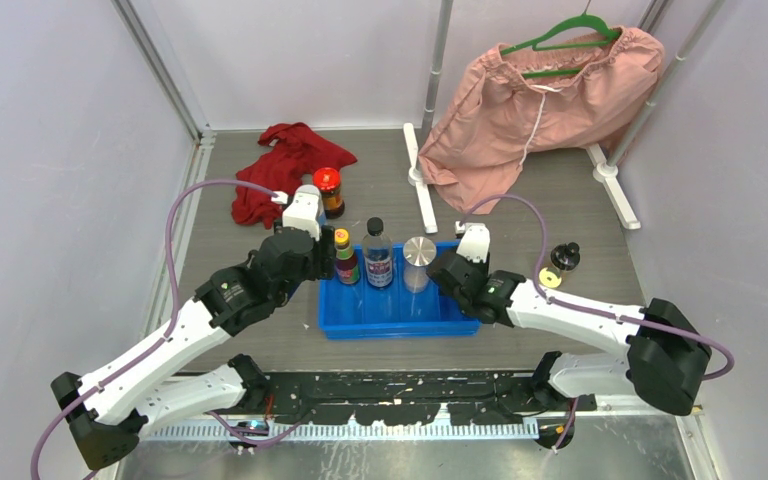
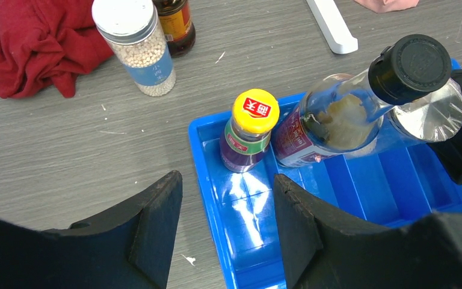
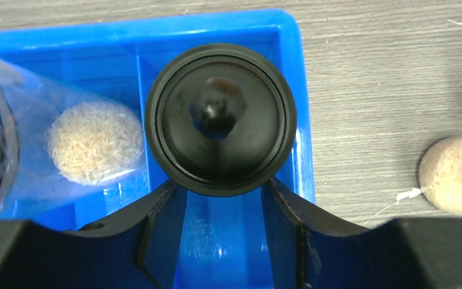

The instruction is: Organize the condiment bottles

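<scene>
A blue divided caddy holds a yellow-capped bottle, a black-capped clear bottle and a silver-lidded rice container. My left gripper is open near the caddy's left end, nothing between its fingers. My right gripper is over the right-end compartment, fingertips at the edge of a black round lid; whether they grip it is unclear. A white-lidded jar and a red-capped jar stand behind the left end. A small dark-topped bottle stands right of the caddy.
A red cloth lies at back left; a pink garment hangs at back right over white stand feet. Bare table lies left of the caddy.
</scene>
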